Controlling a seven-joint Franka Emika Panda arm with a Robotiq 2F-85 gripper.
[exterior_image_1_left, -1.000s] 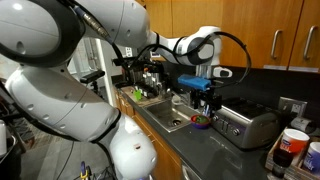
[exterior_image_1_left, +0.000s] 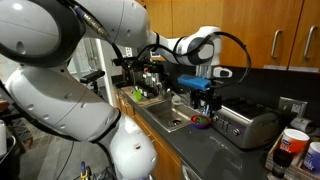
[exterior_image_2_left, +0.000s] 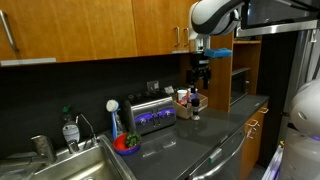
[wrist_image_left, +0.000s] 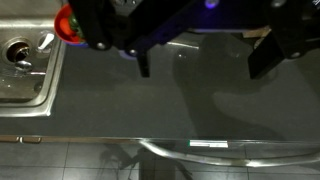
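Observation:
My gripper is open in the wrist view. One dark finger (wrist_image_left: 142, 58) stands on the left and the other on the right, with only bare dark counter (wrist_image_left: 200, 110) visible between them. In the second exterior view the gripper (exterior_image_2_left: 197, 76) hangs well above the counter. A red bowl (wrist_image_left: 65, 25) with something green in it shows at the wrist view's upper left, outside the fingers. The same bowl (exterior_image_2_left: 127, 146) sits between the sink and the toaster.
The silver toaster (exterior_image_2_left: 152, 114) stands against the back wall. Cups (exterior_image_1_left: 291, 143) stand at the counter's right end, with a box (exterior_image_2_left: 203, 99) there. Left lies the steel sink (exterior_image_2_left: 95, 165) with its faucet. A metal handle (wrist_image_left: 230, 159) runs along the front edge. Mid-counter is clear.

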